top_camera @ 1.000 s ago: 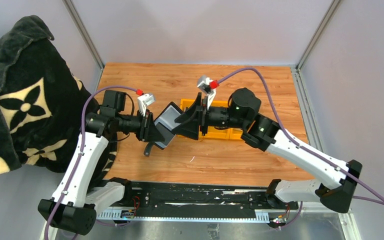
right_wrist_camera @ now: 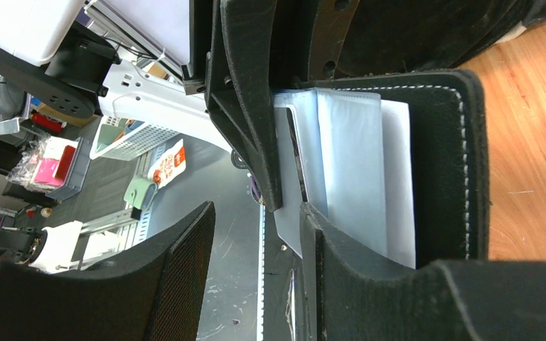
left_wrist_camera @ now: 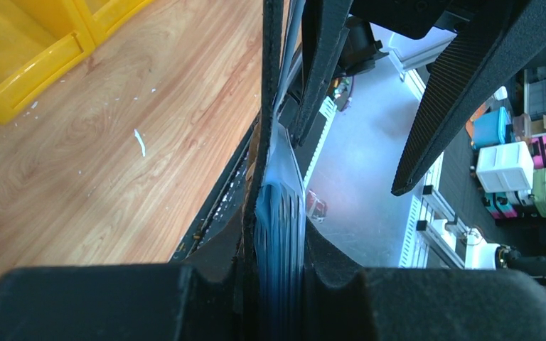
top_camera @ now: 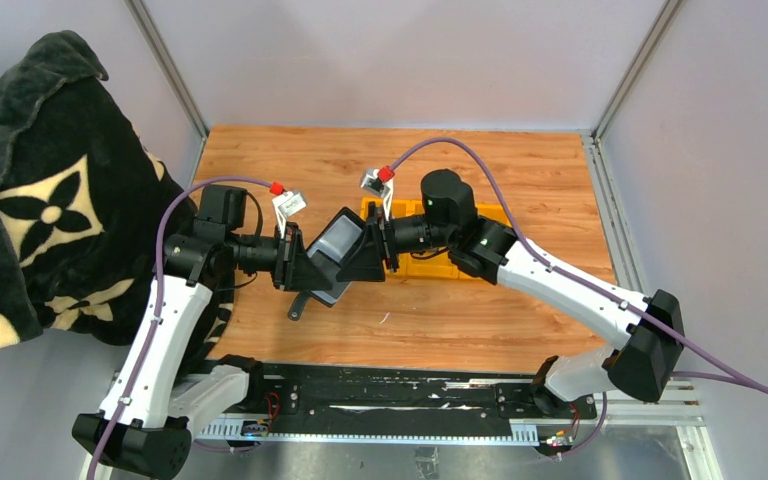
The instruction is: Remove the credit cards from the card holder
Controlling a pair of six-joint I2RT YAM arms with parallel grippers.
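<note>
The black card holder [top_camera: 343, 229] hangs tilted and unfolded between my two arms, above the table. My left gripper [top_camera: 307, 276] is shut on it. Seen edge-on in the left wrist view, its pale translucent sleeves [left_wrist_camera: 281, 202] run down between the left fingers. In the right wrist view, a grey card with a dark stripe [right_wrist_camera: 286, 174] shows beside the sleeves, against the white-stitched black cover [right_wrist_camera: 446, 163]. My right gripper [top_camera: 362, 266] stands part open at the holder. One of its fingers [right_wrist_camera: 314, 277] overlaps the cards; the other [right_wrist_camera: 185, 273] is clear of them.
A yellow tray [top_camera: 415, 265] with compartments sits behind the right gripper, partly covered by it. Small white scraps [left_wrist_camera: 140, 142] lie on the wooden table [top_camera: 440, 325]. A dark patterned blanket [top_camera: 80, 200] is heaped at the left. The front tabletop is mostly bare.
My right arm has moved left, bringing its gripper from the holder's right edge to over its side. The left arm and holder have barely shifted.
</note>
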